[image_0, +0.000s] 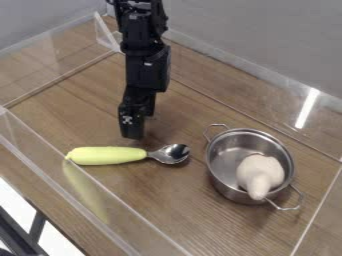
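Observation:
The black gripper (134, 124) hangs low over the wooden table, just behind a metal spoon (170, 154) with a yellow-green handle lying at the front left; whether its fingers are apart is hard to make out. To the right stands a steel pot (233, 148) with two wire handles, holding a pale, pear-shaped object (259, 174).
Clear plastic walls (267, 80) border the table at the back and sides. Bare wood (80, 105) is free to the left of the gripper and behind the pot.

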